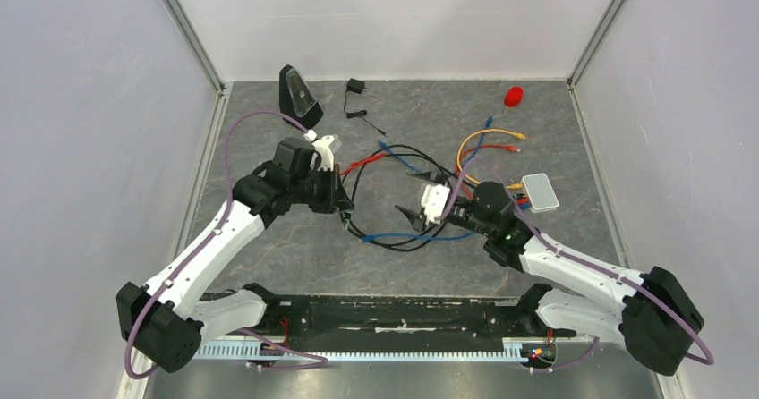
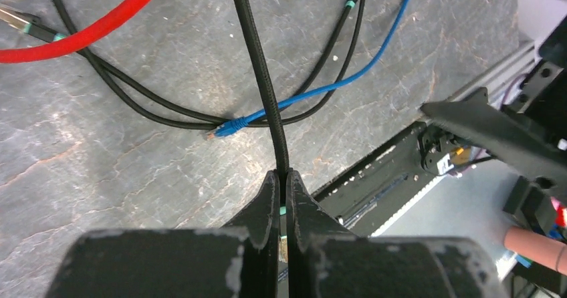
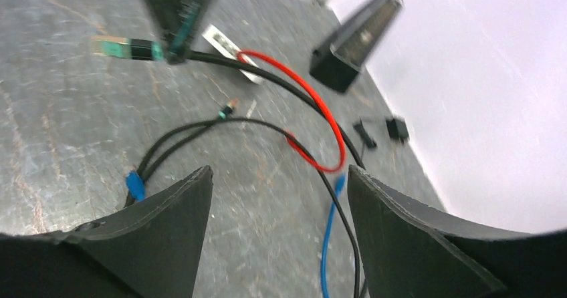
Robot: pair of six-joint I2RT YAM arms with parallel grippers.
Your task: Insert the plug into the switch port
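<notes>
My left gripper (image 1: 342,204) is shut on a black braided cable, lifted off the floor; its plug (image 3: 114,47) sticks out past the fingertips in the right wrist view. My right gripper (image 1: 413,200) stands open to the lower right of that, fingers facing the held cable, nothing between them. A white box (image 1: 541,192) with cables at its left side sits at the right of the top view; its ports are too small to tell.
Blue (image 1: 403,236), red (image 1: 358,166) and yellow (image 1: 483,132) cables lie among black loops. A black wedge-shaped object (image 1: 300,97), an adapter (image 1: 355,87) and a red object (image 1: 514,96) stand at the back. The front floor is mostly clear.
</notes>
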